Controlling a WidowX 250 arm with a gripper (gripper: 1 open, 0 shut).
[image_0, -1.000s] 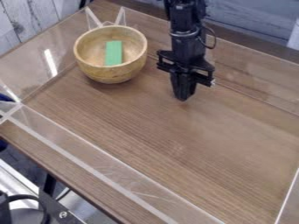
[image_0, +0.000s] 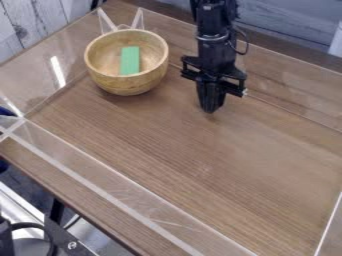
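Note:
The black robot arm (image_0: 214, 50) reaches down from the top centre to the wooden table, with its gripper (image_0: 210, 100) low over the tabletop, right of a wooden bowl (image_0: 112, 78). The fingers are dark and small, and I cannot tell whether anything is between them. A green block (image_0: 130, 61) lies inside the bowl.
The wooden table (image_0: 187, 180) is clear across its middle, front and right. A pale wall stands at the back right. Dark cables show at the lower left corner.
The arm and gripper have shifted very slightly; the bowl and block look unchanged.

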